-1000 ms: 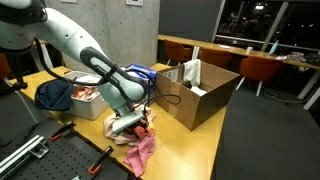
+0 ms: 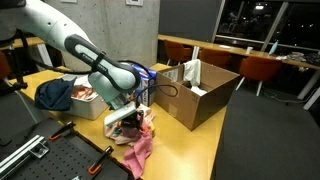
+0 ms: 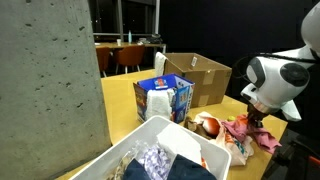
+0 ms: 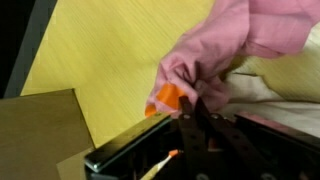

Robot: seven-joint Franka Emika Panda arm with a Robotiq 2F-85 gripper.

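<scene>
A pink cloth (image 2: 138,157) is spread on the yellow table, its near part bunched up toward my gripper (image 2: 135,124). In the wrist view the gathered pink cloth (image 4: 205,50) runs down to the fingers at the bottom, where my gripper is shut on it. Orange fabric (image 4: 170,97) shows close against the same bunch. A pale cloth (image 4: 270,95) lies beside it, partly under the gripper. From the other side, the pink cloth (image 3: 262,137) hangs and drapes below the arm. The exact grip is dark and partly hidden.
A large cardboard box (image 2: 197,92) with white cloth inside stands at the back. A white bin (image 3: 115,140) holds several garments, and a blue box (image 3: 165,97) stands near it. Yellow table (image 2: 190,150) is bare to the right.
The gripper has risen a little and shifted slightly left, and the pink cloth near it is drawn up with it. Before, the arm sat lower over the cloth.
</scene>
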